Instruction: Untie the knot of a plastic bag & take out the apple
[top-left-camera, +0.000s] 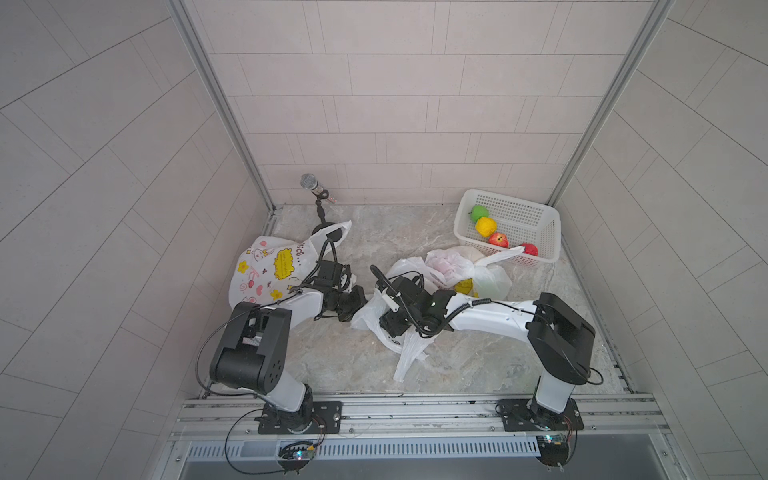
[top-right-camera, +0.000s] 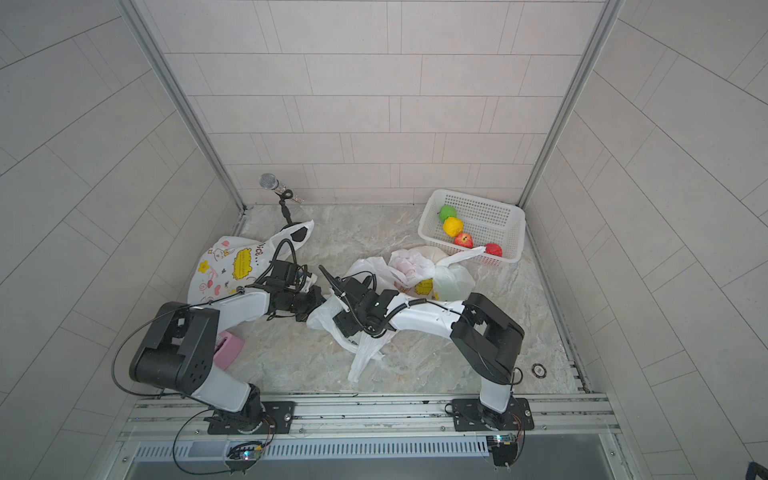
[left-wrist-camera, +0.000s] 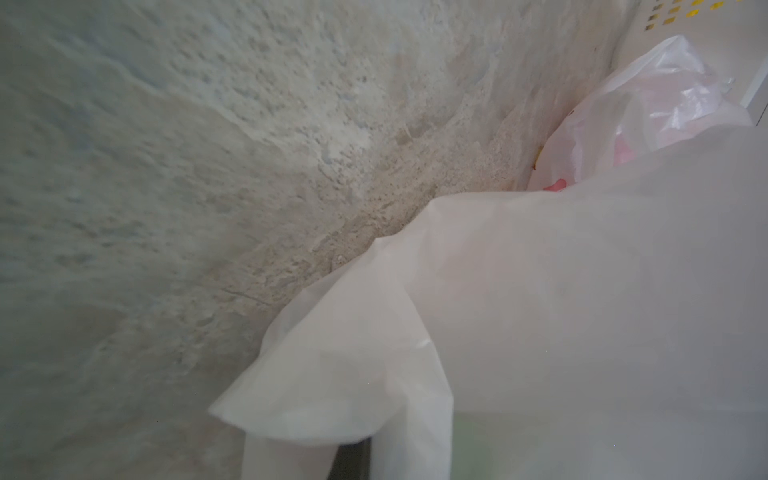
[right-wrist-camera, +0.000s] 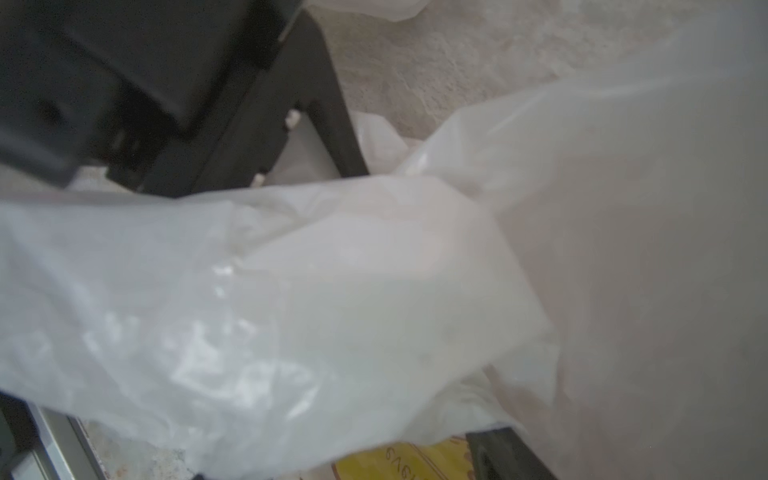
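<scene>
A white plastic bag (top-left-camera: 411, 352) lies crumpled on the middle of the table, a strip of it trailing toward the front. At its left edge my left gripper (top-left-camera: 357, 305) is shut on the plastic; in the left wrist view a fold of the bag (left-wrist-camera: 336, 376) drapes over a dark fingertip (left-wrist-camera: 352, 462). My right gripper (top-left-camera: 390, 321) is over the bag's front middle, its fingers part open. Glossy plastic (right-wrist-camera: 352, 320) fills much of the right wrist view and hides most of its fingers (right-wrist-camera: 502, 456). No apple shows inside this bag.
A white basket (top-left-camera: 546, 220) at the back right holds a red apple (top-left-camera: 498, 240) and several other fruits. Other bags lie by it (top-left-camera: 488, 284) and at left (top-left-camera: 260, 280). A microphone stand (top-left-camera: 321, 209) is at the back left.
</scene>
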